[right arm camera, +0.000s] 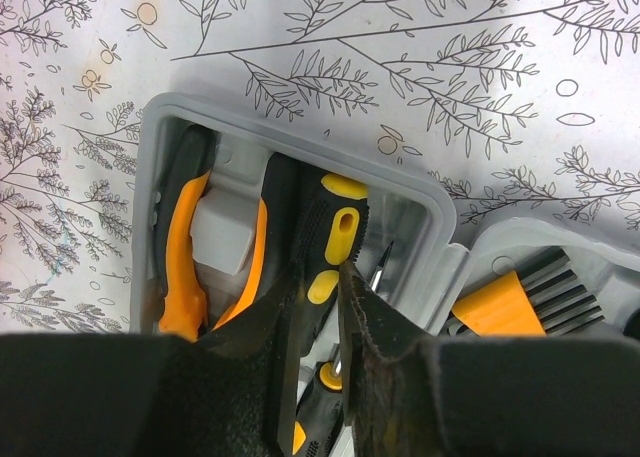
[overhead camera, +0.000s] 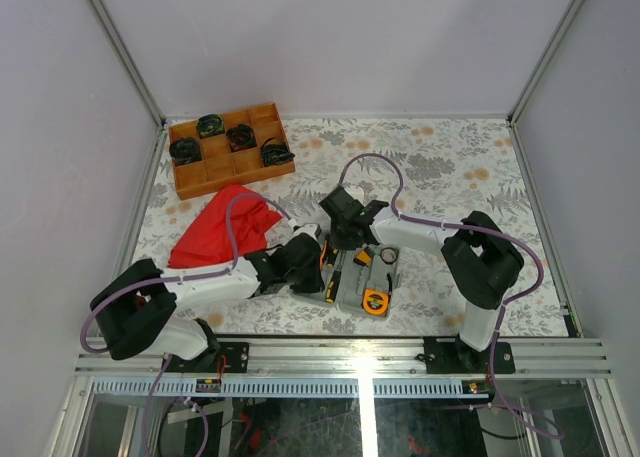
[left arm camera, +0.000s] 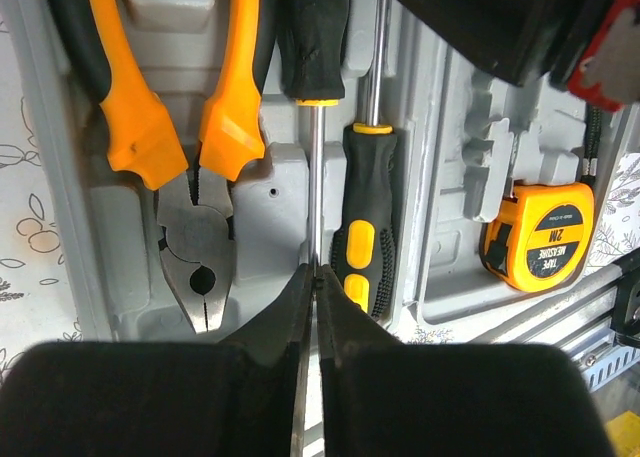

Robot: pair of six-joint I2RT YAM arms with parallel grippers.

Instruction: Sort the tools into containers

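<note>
A grey tool case (overhead camera: 352, 295) lies open at the table's front middle. It holds orange-black pliers (left arm camera: 195, 252), two black-yellow screwdrivers (left arm camera: 370, 197), a tape measure (left arm camera: 540, 232) and an orange tool (right arm camera: 495, 307). My left gripper is shut over the case, at the thin shaft of the upper screwdriver; whether anything is between its fingers is unclear. My right gripper is over the case's back end, at a screwdriver handle (right arm camera: 340, 237); its fingers look slightly apart, and whether they grip is hard to tell.
A wooden divided box (overhead camera: 228, 168) with dark bundles stands at the back left. A red cloth (overhead camera: 215, 232) lies left of the case. The back right of the table is clear. Both arms meet closely over the case.
</note>
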